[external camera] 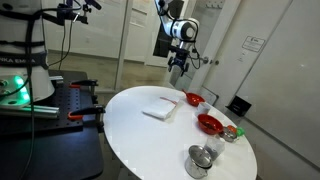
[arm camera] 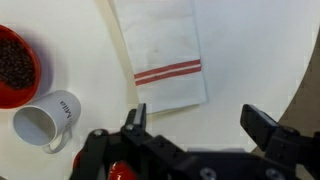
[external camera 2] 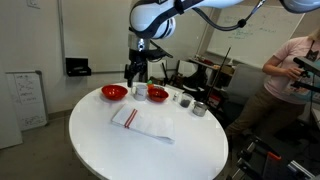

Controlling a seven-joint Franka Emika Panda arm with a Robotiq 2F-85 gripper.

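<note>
A white folded towel (arm camera: 160,40) with red stripes lies on the white round table, just ahead of my gripper in the wrist view. The fingers stand wide apart, with nothing held between them. The towel's striped end lies between and slightly beyond the fingertips. Exterior view 2 shows the same towel (external camera 2: 143,123) lying flat. My white arm (external camera 2: 160,25) reaches in from above at the back of the table, and the gripper is above the tabletop. In exterior view 1 the arm (external camera: 180,28) shows small at the far side.
To the left in the wrist view are a white mug (arm camera: 38,122) and a red bowl (arm camera: 36,88) with dark contents. Another red bowl (arm camera: 118,172) is partly hidden by the gripper. A metal pot (external camera: 198,161) stands near the table's edge. The near tabletop is clear.
</note>
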